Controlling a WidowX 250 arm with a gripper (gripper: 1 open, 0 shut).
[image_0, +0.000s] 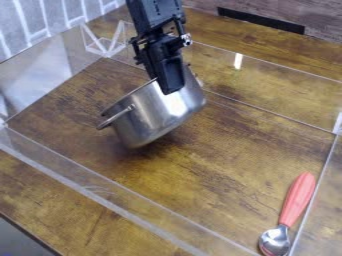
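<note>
A steel pot (150, 120) hangs tilted near the middle left of the clear-walled enclosure, a handle sticking out at its left. My black gripper (170, 78) points down at the pot's upper right rim and looks shut on it; the fingertips sit against the steel, and what lies between them is hard to see. A scoop with a red handle (298, 200) lies at the lower right.
Clear plastic walls (254, 105) surround the wooden work surface (214, 180). The middle and right of the floor are free apart from the scoop at the right edge.
</note>
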